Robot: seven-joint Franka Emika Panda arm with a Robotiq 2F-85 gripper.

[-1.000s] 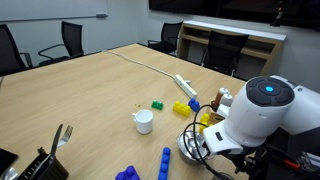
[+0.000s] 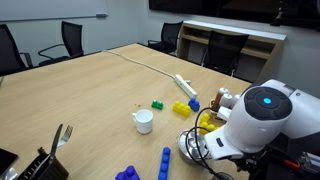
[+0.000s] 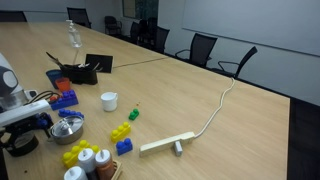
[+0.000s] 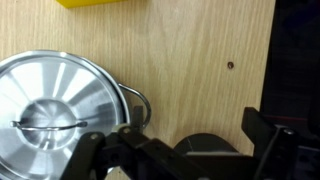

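Observation:
In the wrist view my gripper stands open, its dark fingers spread along the lower edge. A round black thing (image 4: 207,143) lies below and between them, partly covered by the gripper. To the left is a silver pot (image 4: 45,95) with its lid on and a loop handle facing the gripper. Exterior view 2 shows the pot (image 3: 68,128) just beside the arm. Nothing shows held between the fingers.
Yellow blocks (image 3: 121,131), white-capped bottles (image 3: 103,160) and a blue block (image 3: 124,146) crowd near the pot. A white mug (image 2: 143,121), a long blue piece (image 2: 165,163) and a black utensil holder (image 2: 45,165) stand farther off. The table's far middle is clear.
In exterior view 1 the arm has shifted slightly down over the last second. The table objects look unmoved.

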